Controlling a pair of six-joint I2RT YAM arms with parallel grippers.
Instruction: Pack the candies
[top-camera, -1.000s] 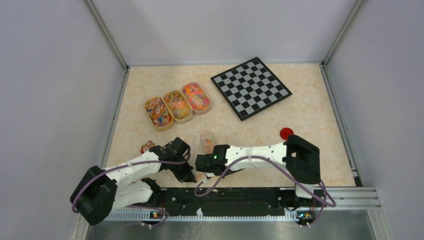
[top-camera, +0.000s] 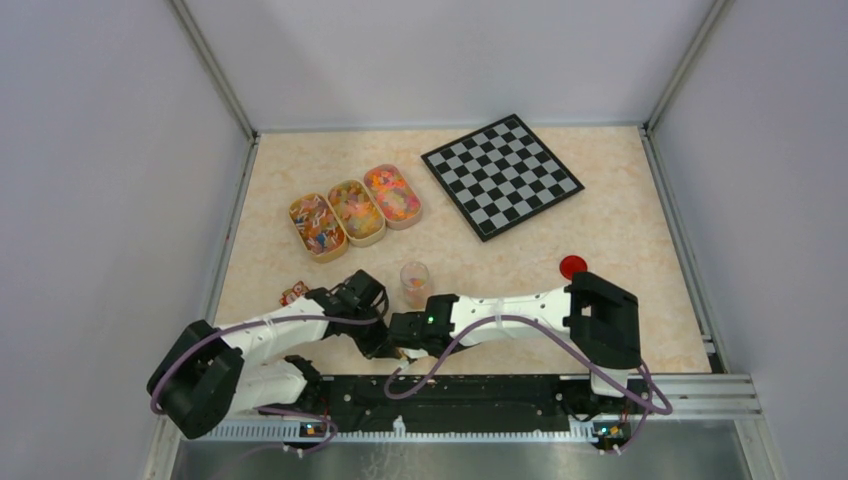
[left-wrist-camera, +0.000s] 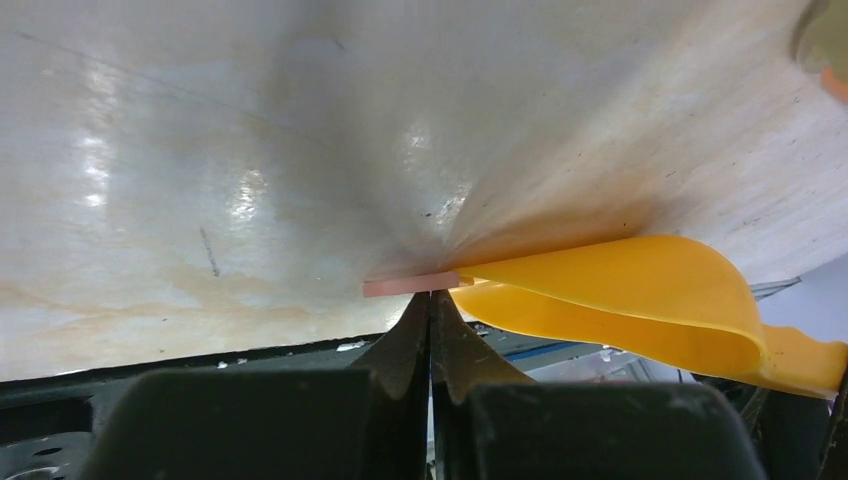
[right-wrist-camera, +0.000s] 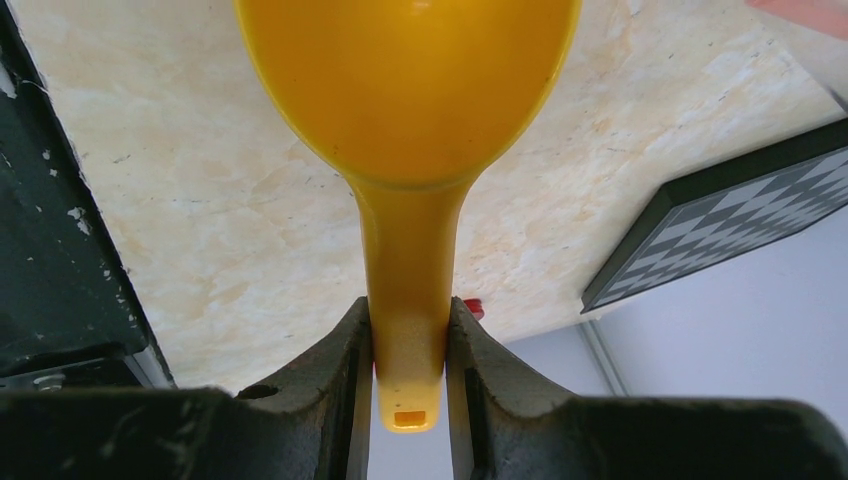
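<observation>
A yellow scoop (right-wrist-camera: 410, 90) hangs by its handle from my right gripper, which is shut on it. My left gripper is shut with its tips at a small pink flat piece (left-wrist-camera: 400, 285) beside the scoop's rim; whether it touches the piece I cannot tell. A clear jar (top-camera: 416, 283) with some candies stands just behind the grippers. Three boxes of candies stand at the back left: left (top-camera: 318, 227), middle (top-camera: 356, 212), right (top-camera: 393, 195).
A checkerboard (top-camera: 502, 176) lies at the back right, and a red lid (top-camera: 573, 267) on the right. A small red packet (top-camera: 294, 294) is at the left. The table's front edge is close under both grippers.
My left arm has moved slightly rightward and toward the back, closer to the scoop. The right arm has shifted very little; the boxes and jar are unchanged.
</observation>
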